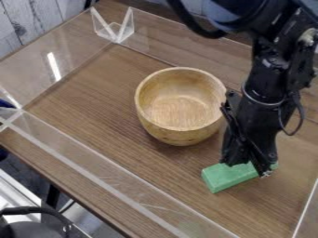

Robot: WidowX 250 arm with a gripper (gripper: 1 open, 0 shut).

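Observation:
A black gripper (245, 160) hangs at the right of the camera view, its tip low over a green rectangular block (226, 178) that lies on the wooden table. The gripper looks shut; whether it touches the block is hard to tell, as it covers part of the block's upper side. A round wooden bowl (165, 100) stands to the left of and behind the gripper.
The wooden table (87, 102) is clear left of the bowl. Clear plastic edging runs across the front left, with a dark object at the bottom left edge. A transparent piece (114, 26) stands at the back left.

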